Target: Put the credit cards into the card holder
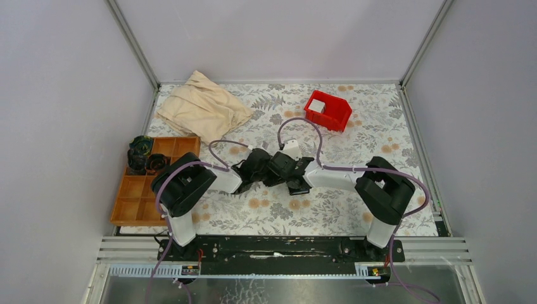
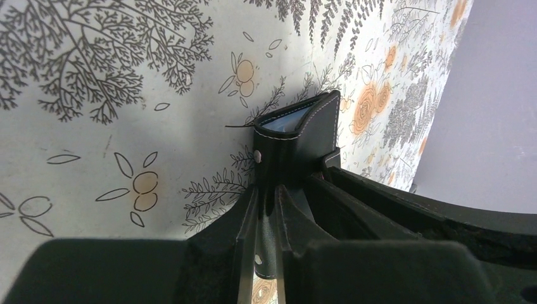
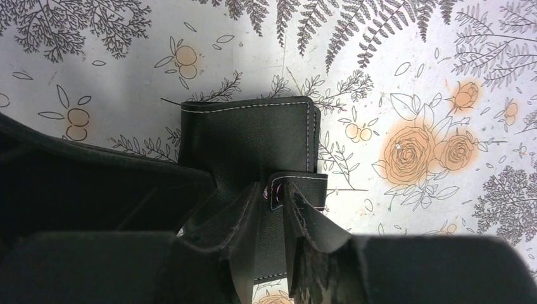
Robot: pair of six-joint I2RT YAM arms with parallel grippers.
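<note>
The black card holder lies folded on the table, with a pale insert showing inside its fold in the left wrist view. Near the table's centre its lower edge peeks out from under the arms. My left gripper is shut on the spine side of the holder. A short strap crosses the holder's opposite edge. Around the strap's free end, the right gripper is slightly open, a narrow gap between its fingertips. I cannot make out any separate credit card.
Both grippers sit close together over the holder; the left one's dark body fills part of the right wrist view. Behind them stands a red bin holding a white block. A beige cloth and a wooden tray occupy the left.
</note>
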